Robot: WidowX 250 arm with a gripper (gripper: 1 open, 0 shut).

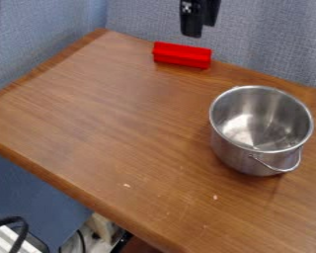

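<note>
My gripper (197, 22) hangs at the top centre of the camera view, open, with nothing visible between its fingers. Below it, at the back of the wooden table, lies a red rectangular block (182, 56). A steel pot (260, 131) with a wire handle stands on the right side of the table.
The table (95, 119) is bare across its left and middle. Grey padded walls close it in at the back. Its front-left edge drops to a blue floor with some cables at the bottom left.
</note>
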